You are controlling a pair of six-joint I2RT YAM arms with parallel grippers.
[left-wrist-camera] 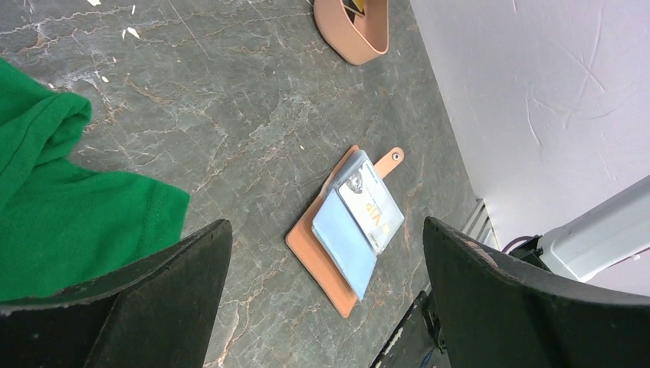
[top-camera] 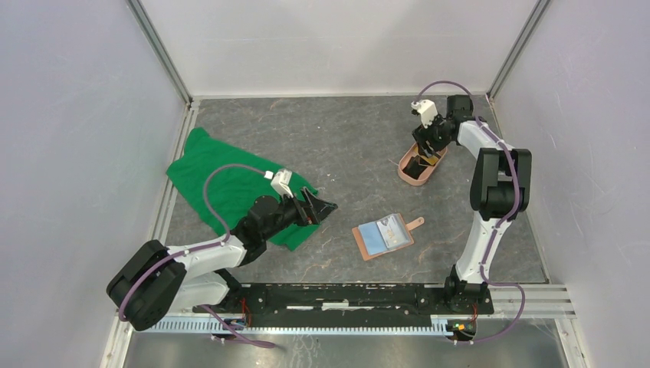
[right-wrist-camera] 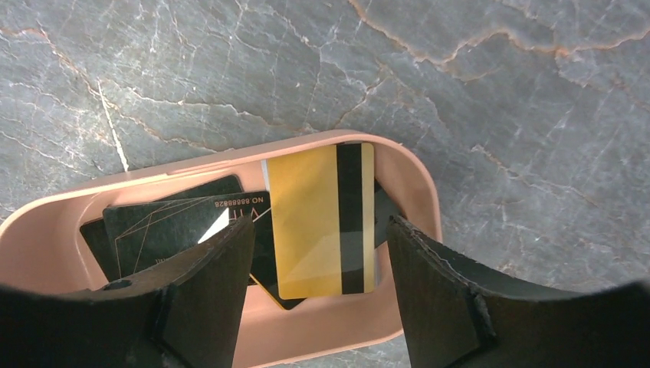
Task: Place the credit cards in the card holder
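Note:
A pink oval tray (top-camera: 412, 179) at the back right holds several cards. On top lies a gold card (right-wrist-camera: 306, 222) with a dark stripe, partly over dark cards (right-wrist-camera: 176, 222) toward the tray's front end. My right gripper is over the tray, its fingers apart on either side of the gold card and nothing seen gripped. The brown card holder (left-wrist-camera: 322, 264) lies unfolded on the table at the front, with a blue panel, a clear window and a strap. Well left of it, my left gripper stands open and empty above the table.
Green cloth (top-camera: 222, 180) covers the table's left side, partly under the left arm. The grey table (top-camera: 337, 138) is bare between cloth and tray. A white wall (top-camera: 590, 153) rises close on the right.

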